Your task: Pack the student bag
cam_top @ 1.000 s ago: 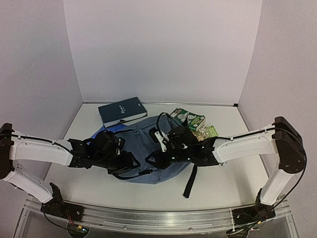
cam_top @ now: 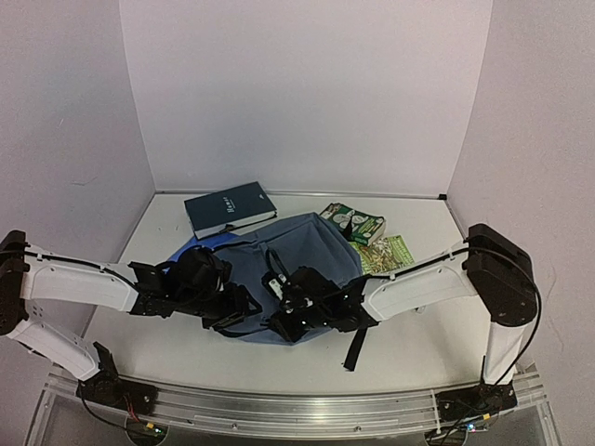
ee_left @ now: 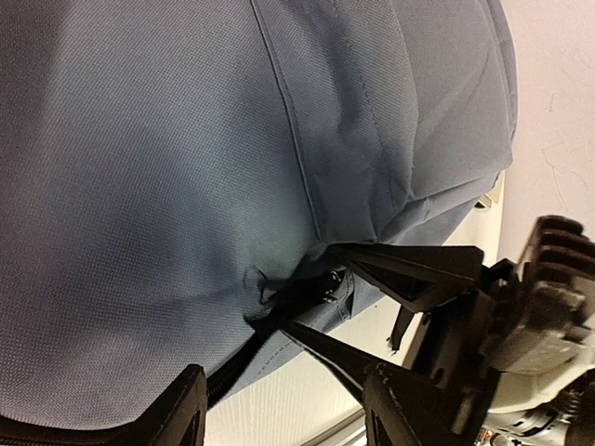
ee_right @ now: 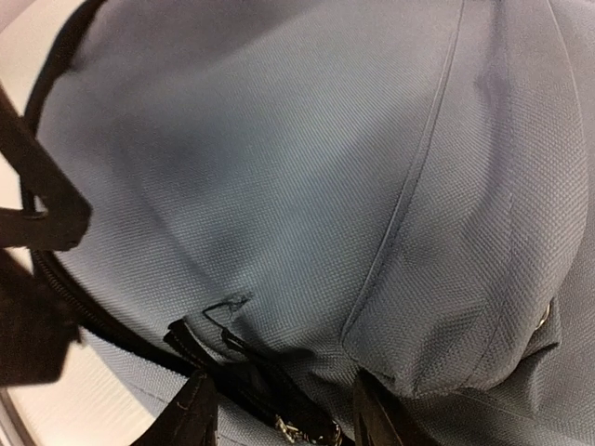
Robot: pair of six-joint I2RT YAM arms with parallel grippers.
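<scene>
A blue-grey fabric bag (cam_top: 311, 243) lies flat on the table, partly covered by both arms. Along its near edge runs a black zipper strip (ee_right: 130, 341), with a black end piece and metal pull (ee_right: 302, 426) showing low in the right wrist view. My right gripper is open, its fingers (ee_right: 379, 415) standing apart on either side of that end piece. In the left wrist view my left gripper is also open, fingers (ee_left: 184, 411) spread over the bag's near left edge. Whether cloth touches the left fingers is hard to tell.
A dark book (cam_top: 231, 209) lies behind the bag at left, above a blue item (cam_top: 191, 245). Behind right are a green-and-white book (cam_top: 358, 223) and a yellow-green booklet (cam_top: 386, 254). A black strap (cam_top: 355, 348) trails onto the table's bare front right.
My right gripper has moved down and very slightly left towards the left gripper, reaching the zipper's end piece. The left arm and the books have stayed in place.
</scene>
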